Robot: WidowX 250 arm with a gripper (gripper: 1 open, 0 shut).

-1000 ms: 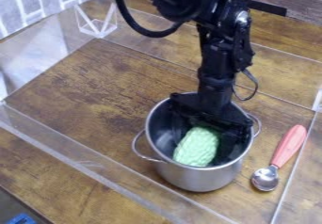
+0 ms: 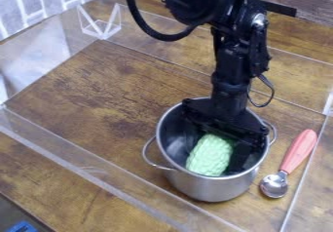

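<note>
A steel pot (image 2: 196, 182) with side handles stands on the wooden surface at lower center. Inside it lies a pale green, textured oblong object (image 2: 209, 155). The black gripper (image 2: 225, 136) reaches down from the top into the pot, at the back of the green object. Its fingertips are dark against the dark interior, so whether they are open or hold the object does not show.
A pink-handled scoop (image 2: 293, 164) lies right of the pot. Clear plastic strips edge the wooden surface (image 2: 85, 95), whose left part is bare. A white rack (image 2: 26, 0) is at top left, a blue object (image 2: 16, 225) at bottom left.
The pot and green object have shifted slightly right and toward the front since a second ago, with the arm in the pot moving only slightly.
</note>
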